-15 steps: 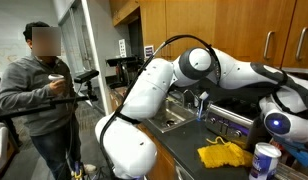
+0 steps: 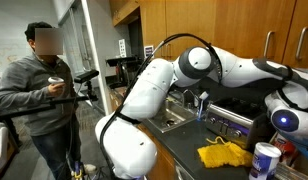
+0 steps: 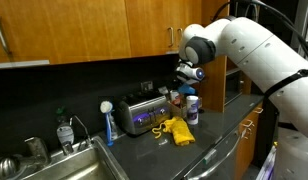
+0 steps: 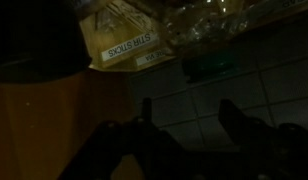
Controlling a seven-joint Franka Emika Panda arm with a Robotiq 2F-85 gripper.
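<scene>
My gripper shows as two dark fingers at the bottom of the wrist view, apart, with nothing seen between them. Ahead of it, at the top of that view, lie clear and brown packets (image 4: 134, 45) lettered "STIR STICKS". A dark round shape (image 4: 39, 45) fills the upper left there. In exterior view 2 the hand is at the counter's far right corner, behind the white canister (image 3: 191, 110). The same canister (image 2: 264, 161) stands beside the hand at the right of exterior view 1. The wrist view is very dark.
A crumpled yellow cloth (image 2: 224, 153) lies on the dark counter (image 2: 184, 150). Behind it a metal toaster (image 3: 146, 112) stands by the back wall. The sink (image 3: 69, 163) is at the left, with a soap bottle (image 3: 65, 134) behind it. Wooden cabinets (image 3: 104, 35) hang above.
My wrist has shifted slightly to the right in exterior view 1. The canister and the yellow cloth stay in place.
</scene>
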